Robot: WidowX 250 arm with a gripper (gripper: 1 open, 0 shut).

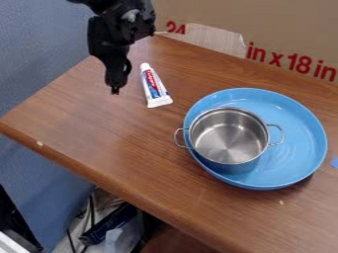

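Note:
My black gripper (115, 83) hangs over the back left of the wooden table, pointing down; whether its fingers are open or shut is hard to make out. To its right a white toothpaste tube (154, 85) with red and blue print lies on the table. On the right a steel pot (228, 135) with two handles sits on a light blue plate (291, 121).
The wooden table (106, 133) has clear room at the left and front. Cardboard (284, 40) stands along the back. A blue partition is at the left, and assorted items lie below the table's front left edge.

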